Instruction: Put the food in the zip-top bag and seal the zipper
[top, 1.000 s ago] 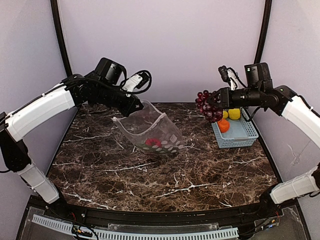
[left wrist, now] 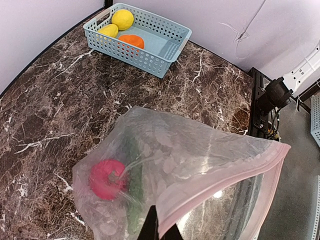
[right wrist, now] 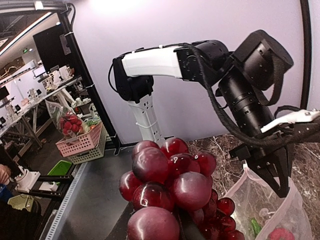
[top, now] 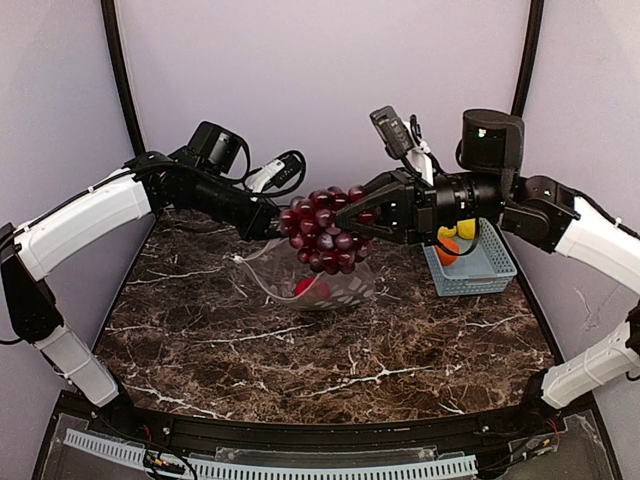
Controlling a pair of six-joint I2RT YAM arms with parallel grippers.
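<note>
The clear zip top bag [top: 262,272] stands on the table with its mouth spread; its pinkish rim shows in the left wrist view. My left gripper is shut on the bag's edge. Inside the bag lies a round pink-red item [left wrist: 108,179], with something green beside it. A bunch of dark red grapes [top: 325,232] hangs from my right gripper [top: 350,218], which is shut on it. From the top the grapes cover part of the bag's opening. In the right wrist view, the grapes [right wrist: 172,182] hide my right fingertips, and the bag [right wrist: 297,215] lies to their right.
A light blue basket [top: 470,285] stands at the right of the table, with yellow food [left wrist: 122,19] and an orange item [left wrist: 131,40] in it. The front of the marbled table [top: 300,370] is clear.
My right gripper has carried the grapes left, from near the basket to over the bag. The left arm has shifted only slightly, and the bag's rim has moved a little.
</note>
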